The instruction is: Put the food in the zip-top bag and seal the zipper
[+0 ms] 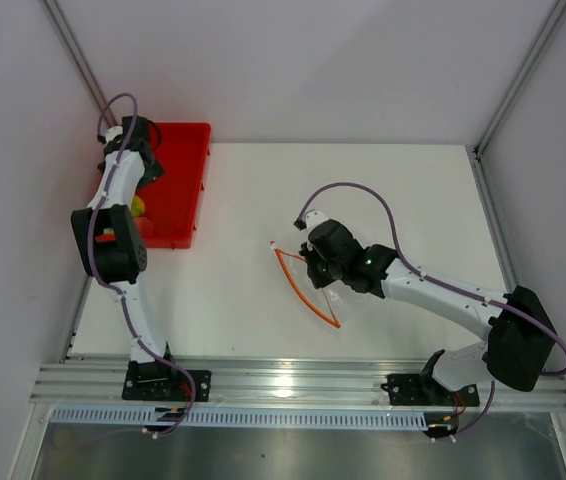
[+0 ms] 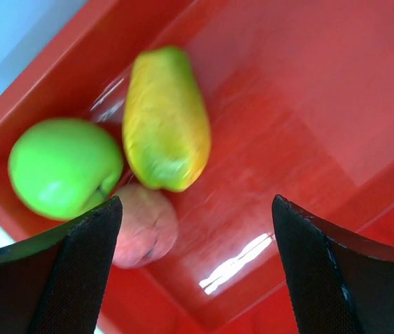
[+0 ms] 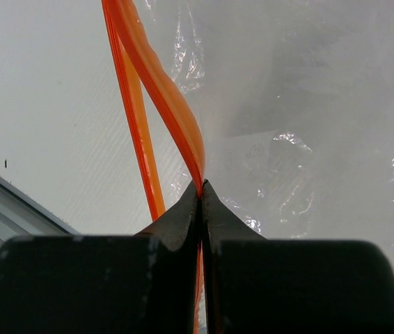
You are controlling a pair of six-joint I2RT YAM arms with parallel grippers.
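Observation:
In the left wrist view a yellow-green pepper-like food [image 2: 167,122] lies in the red bin [image 2: 273,139]. A green apple [image 2: 63,167] and a pinkish round fruit [image 2: 145,226] rest beside it in the corner. My left gripper hovers over them, its fingers apart and nothing held. In the right wrist view the clear zip top bag [image 3: 273,153] has an orange zipper edge [image 3: 172,111] at its mouth. My right gripper is shut on that edge, where the strips meet its fingertips. The bag's mouth gapes beyond the fingers, with two orange strips apart.
In the top view the red bin [image 1: 176,195] stands at the back left, against the side wall. White table [image 1: 243,220] lies clear between it and the bag. A metal rail [image 1: 263,370] runs along the front edge.

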